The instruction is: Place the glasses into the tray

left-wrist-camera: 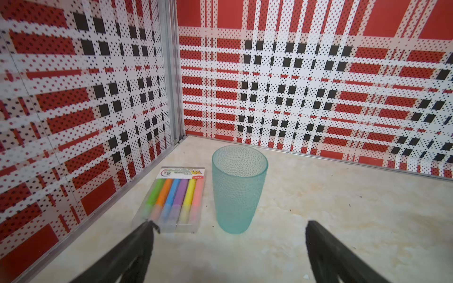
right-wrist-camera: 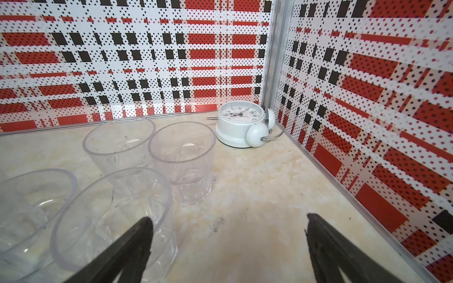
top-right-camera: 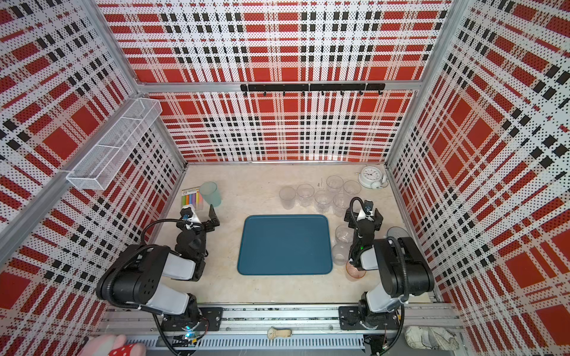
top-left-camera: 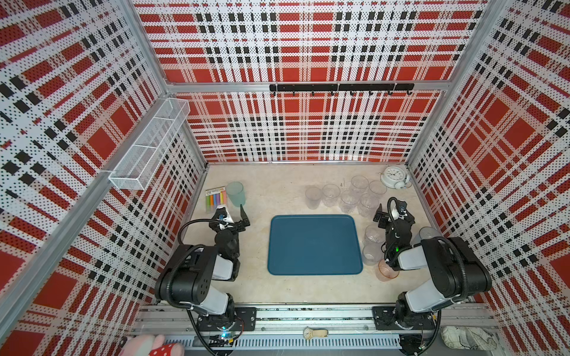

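Note:
The blue tray point(top-left-camera: 314, 244) lies empty in the middle of the table. Several clear glasses point(top-left-camera: 330, 194) stand upright behind its right half, and a clear glass point(top-right-camera: 341, 254) is among those along its right side. An orange-tinted glass point(top-left-camera: 388, 270) stands at the front right, partly covered by the right arm. My left gripper is open, short of a frosted teal cup point(left-wrist-camera: 238, 188), with nothing between its fingers. Open and empty too, my right gripper points at bare table, its left finger point(right-wrist-camera: 136, 243) overlapping the nearest clear glass point(right-wrist-camera: 155, 207) in view.
A pack of coloured markers point(left-wrist-camera: 174, 198) lies left of the teal cup. The white alarm clock point(right-wrist-camera: 240, 123) sits in the back right corner. A bluish glass point(top-right-camera: 396, 232) stands by the right arm. Table around the tray's left side is clear.

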